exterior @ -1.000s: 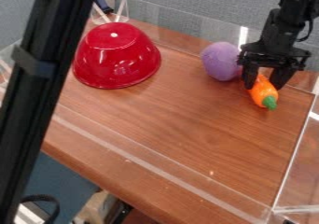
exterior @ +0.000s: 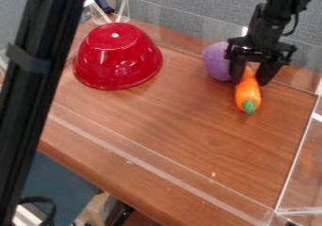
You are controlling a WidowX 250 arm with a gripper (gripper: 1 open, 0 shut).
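An orange toy carrot [exterior: 248,89] with a green tip toward the front lies at the right of the wooden table [exterior: 164,145]. A purple rounded toy [exterior: 217,59] rests just behind it to the left. The black gripper [exterior: 259,62] is low over the back end of the carrot, beside the purple toy; its fingertips are too dark and overlapped to tell how they stand. A red upturned bowl [exterior: 116,56] sits at the back left.
Clear plastic walls [exterior: 182,20] line the back and right edges of the table. A black post [exterior: 32,98] crosses the left of the view. The middle and front of the table are clear.
The gripper has moved left toward the purple toy. The carrot has shifted left, its tip now pointing more straight to the front.
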